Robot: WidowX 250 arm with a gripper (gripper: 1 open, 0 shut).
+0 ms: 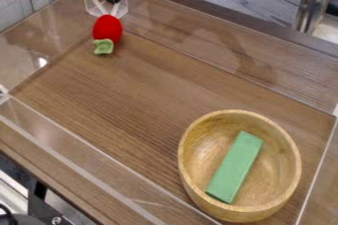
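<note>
My gripper (pixel 109 0) is at the top left, dark and partly cut off by the frame's edge, above a red object with a green leafy part (pixel 109 30), which lies on the wooden table (pixel 158 91). The gripper is apart from the red object; its fingers are too small and blurred to read clearly.
A yellow round bowl (pixel 205 165) holding a green rectangular block (pixel 235 167) stands at the lower right. The middle and upper right of the table are clear. A pale wall runs along the left and back edges.
</note>
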